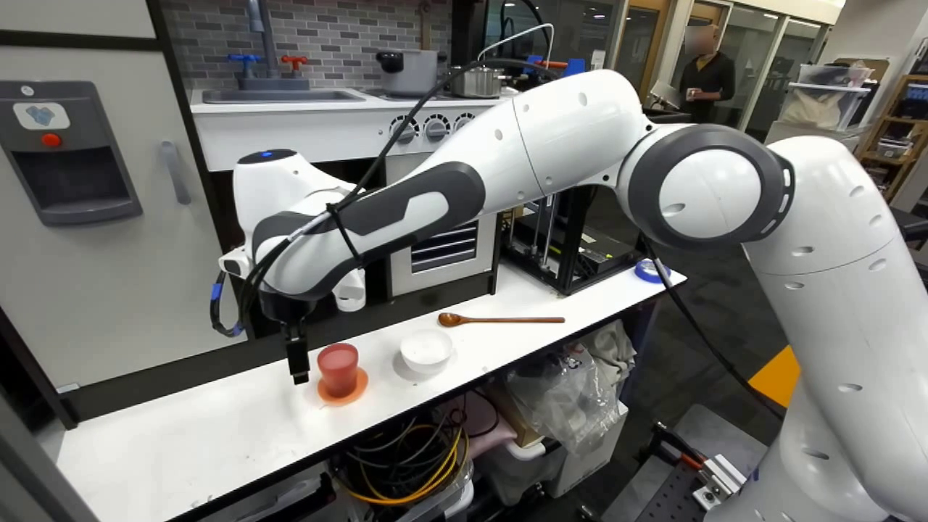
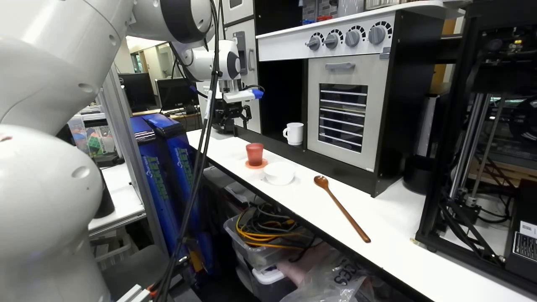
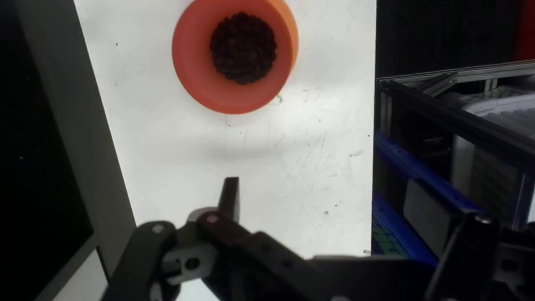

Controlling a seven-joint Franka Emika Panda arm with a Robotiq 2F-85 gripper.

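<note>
A red cup stands upright on an orange coaster on the white counter. Dark beans show at its bottom in the wrist view. My gripper hangs above the counter, just left of the cup in exterior view 1, and is open with nothing held. In exterior view 2 the gripper sits higher than the cup and farther back. Beside the cup is a white bowl. A wooden spoon lies on the counter beyond it.
A white mug stands on the dark ledge beside the toy oven. A black frame occupies the counter's right end. Bare counter extends left of the cup. A bin of cables sits below the front edge.
</note>
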